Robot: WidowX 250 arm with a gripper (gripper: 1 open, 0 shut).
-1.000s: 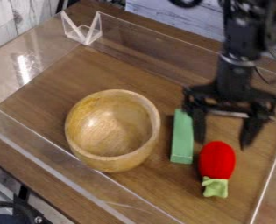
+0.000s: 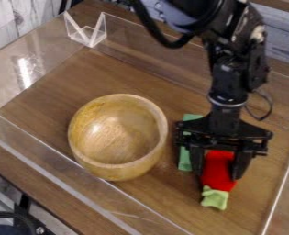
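The black gripper (image 2: 220, 147) is lowered over a red object with a pale green top (image 2: 216, 196), like a toy strawberry, at the right front of the wooden surface. Its fingers straddle the red body (image 2: 217, 178); whether they grip it I cannot tell. A green block (image 2: 186, 158) lies just left of it, partly hidden by the gripper.
A large wooden bowl (image 2: 116, 133) sits to the left. A clear plastic piece (image 2: 88, 27) stands at the back left near the tray's edge. The upper left of the surface is otherwise clear.
The gripper has come down and slightly left over the red object, and now covers more of it and of the green block.
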